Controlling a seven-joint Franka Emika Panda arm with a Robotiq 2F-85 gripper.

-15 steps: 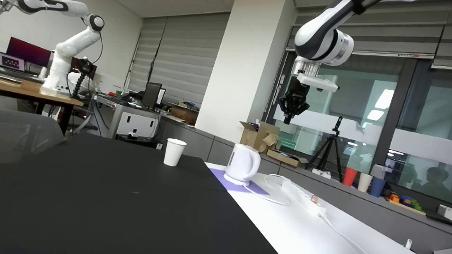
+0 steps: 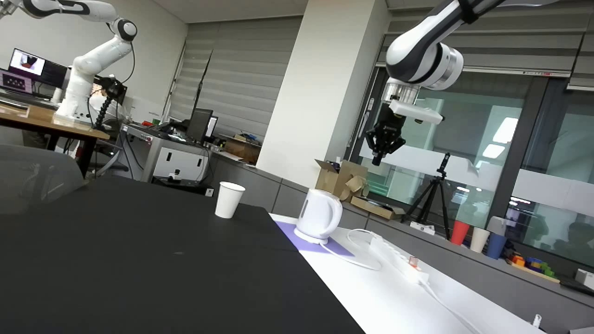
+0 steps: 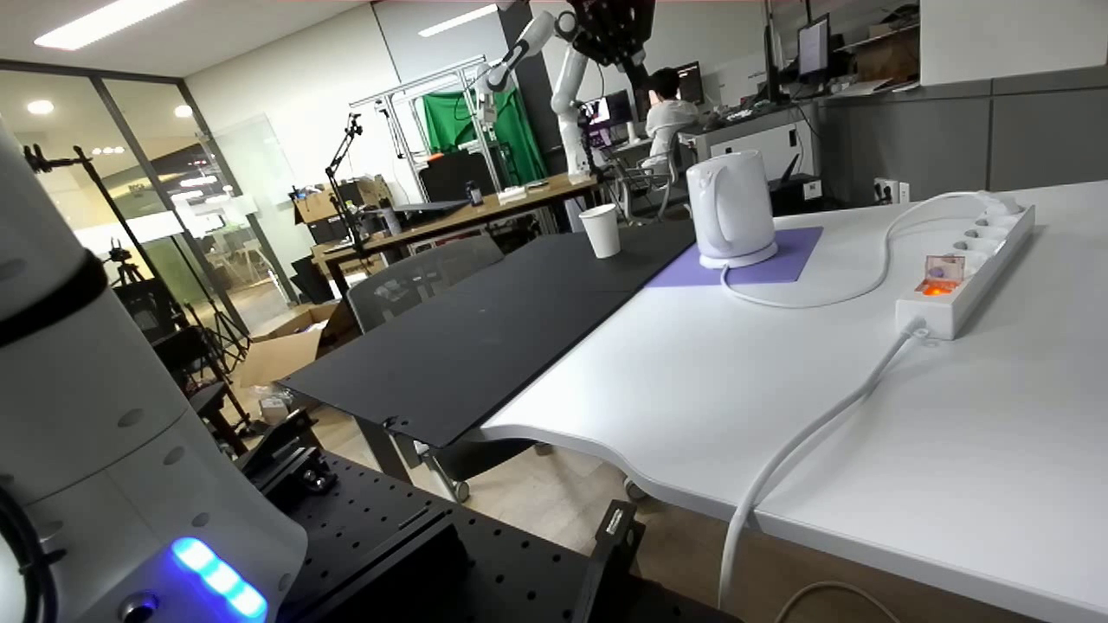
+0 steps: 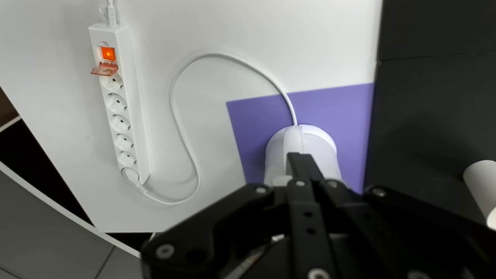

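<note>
A white electric kettle (image 2: pixel 317 216) stands upright on a purple mat (image 3: pixel 797 253). To its left in exterior view 1, a white paper cup (image 2: pixel 229 200) is upright on the black table surface (image 2: pixel 139 261). My gripper (image 2: pixel 378 158) hangs well above the table, higher than the kettle and clear of it. From the wrist, the gripper appears shut with nothing between its fingers, covering part of the kettle (image 4: pixel 302 144) below. The cup (image 4: pixel 483 183) shows at the right edge of that view.
A white power strip (image 4: pixel 125 107) with a lit orange switch lies on the white table (image 3: pixel 665 426). The kettle's cord (image 4: pixel 174 104) curves across to it. The black surface has wide free room. Red, cream and blue cups (image 2: pixel 495 245) line the window ledge.
My arm and gripper have shifted very slightly down and to the left in exterior view 1. The kettle and cup have stayed in place.
</note>
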